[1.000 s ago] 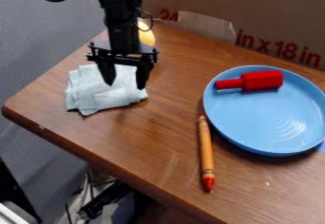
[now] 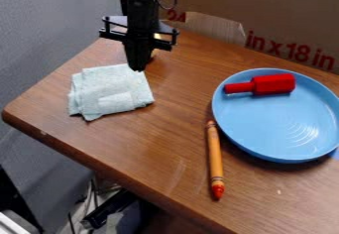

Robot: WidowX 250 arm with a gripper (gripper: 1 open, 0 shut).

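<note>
The black gripper (image 2: 138, 52) is over the back left of the wooden table, just behind a folded white cloth (image 2: 109, 91); whether it is open or shut is unclear. A blue plate (image 2: 273, 129) lies at the right, holding a red cylindrical object (image 2: 272, 83) with a narrow end pointing left. An orange crayon-like stick (image 2: 215, 159) with a red tip lies on the table left of the plate.
A cardboard box (image 2: 272, 15) stands behind the table. The middle of the table (image 2: 172, 129) is clear. The table's front left edge drops to the floor, where dark equipment lies.
The gripper has moved up and back, away from over the cloth, uncovering more of it. The yellow object seen behind it earlier is now hidden.
</note>
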